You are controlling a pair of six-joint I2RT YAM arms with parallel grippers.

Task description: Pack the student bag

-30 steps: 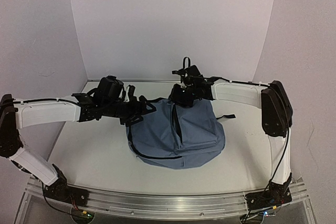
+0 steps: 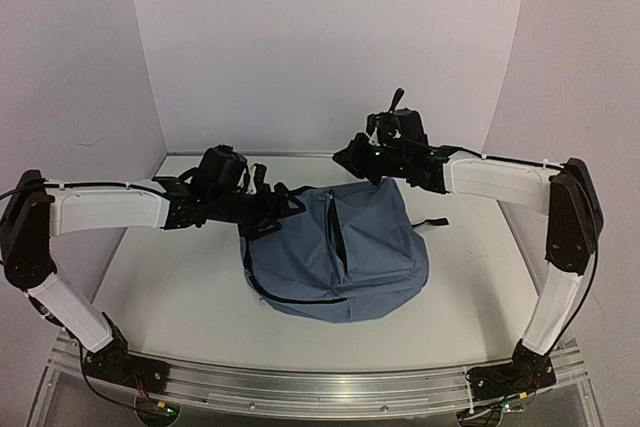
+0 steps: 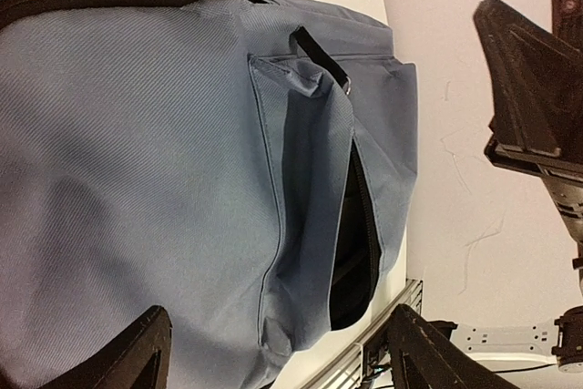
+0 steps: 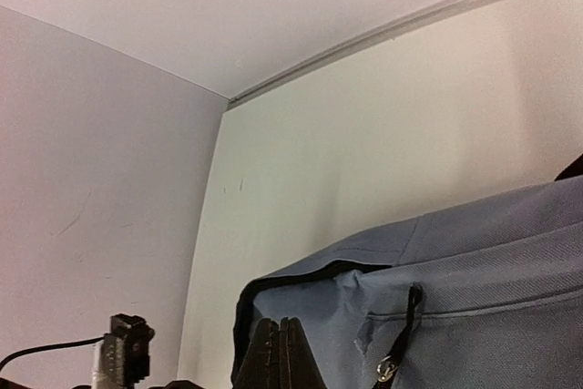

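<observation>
A blue-grey student bag lies flat on the white table, a dark gap standing in its front pocket. The left wrist view has this gap along the loose pocket cloth, with a black zipper pull at its top end. My left gripper is over the bag's upper left part, fingers spread wide and bag cloth seen past them. At the bag's top edge my right gripper hangs; its tips are together, nothing visible between them. Beside them dangles a zipper pull, apart from the fingers.
A black strap sticks out at the bag's right. Bare table lies left and right of the bag. Walls enclose the back and sides; a metal rail runs along the front.
My right gripper has risen off the pocket's top end and drawn back, away from the front rail. The left arm has shifted slightly right. The bag has stayed put.
</observation>
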